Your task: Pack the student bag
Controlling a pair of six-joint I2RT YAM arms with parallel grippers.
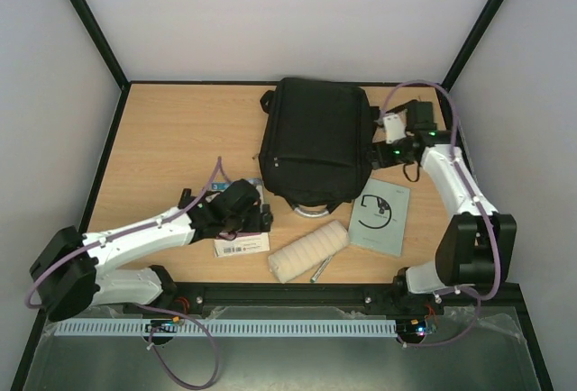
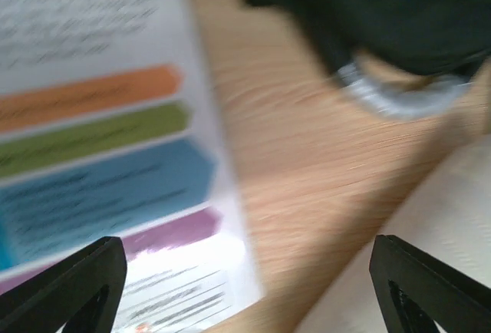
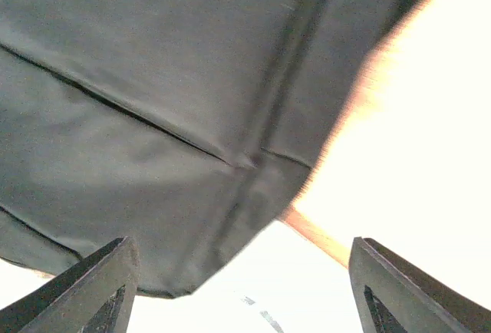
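A black backpack [image 1: 311, 139] lies at the back centre, its handle toward the front. Over the colourful printed booklet [image 2: 100, 195] hangs my left gripper [image 1: 257, 218], open and empty, near the cream pencil case [image 1: 308, 251]. My right gripper [image 1: 388, 150] is at the backpack's right edge, its fingers apart; the right wrist view shows black fabric [image 3: 153, 164] below them, none clearly held. A grey-green notebook [image 1: 380, 217] lies right of the pencil case.
A thin pen [image 1: 321, 268] lies beside the pencil case. Dark items near the left arm are mostly hidden. The table's back left [image 1: 180, 130] is clear.
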